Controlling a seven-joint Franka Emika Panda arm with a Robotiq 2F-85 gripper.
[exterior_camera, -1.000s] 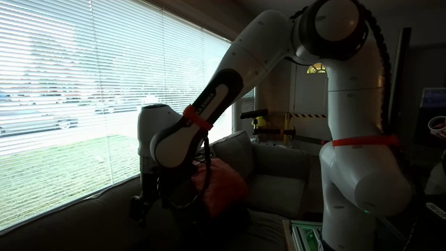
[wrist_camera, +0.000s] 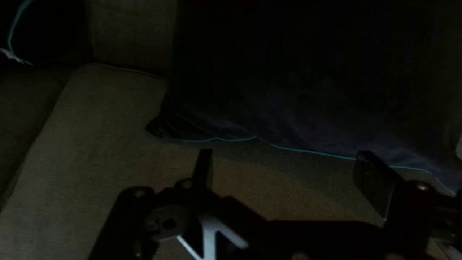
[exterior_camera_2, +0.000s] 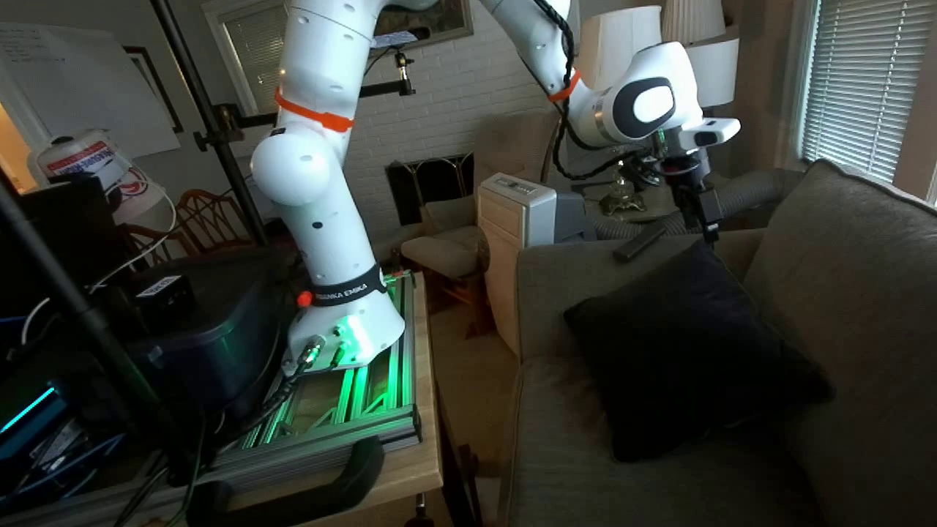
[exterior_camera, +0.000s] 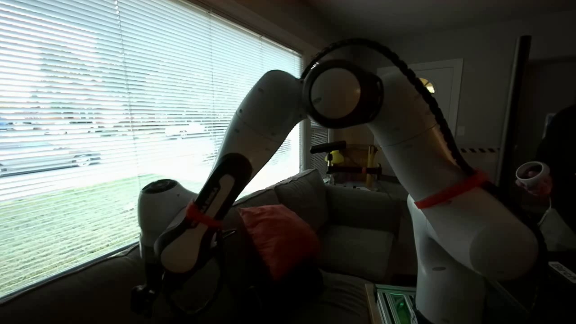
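My gripper is open, its two dark fingers wide apart with only couch fabric visible between them. Just beyond the fingertips in the wrist view lies a dark pillow (wrist_camera: 299,86) edged with thin teal piping. In exterior view 2 the same gripper (exterior_camera_2: 708,230) hangs by the upper corner of a black pillow (exterior_camera_2: 685,360); whether they touch is unclear. Exterior view 1 shows the gripper (exterior_camera: 143,299) low at the left, very dark, and a red pillow (exterior_camera: 281,237) leaning on the couch to its right.
The grey couch (exterior_camera_2: 562,439) runs beneath the arm, its backrest by the window blinds (exterior_camera: 108,135). A dark, flat object (exterior_camera_2: 639,242) rests near the couch arm. Beyond stands a white boxy appliance (exterior_camera_2: 518,211). The couch seat in front of the black pillow is bare.
In exterior view 1 the arm has leaned outward and down, carrying my gripper left and lower. More of the red pillow is uncovered. A person at the right edge has shifted.
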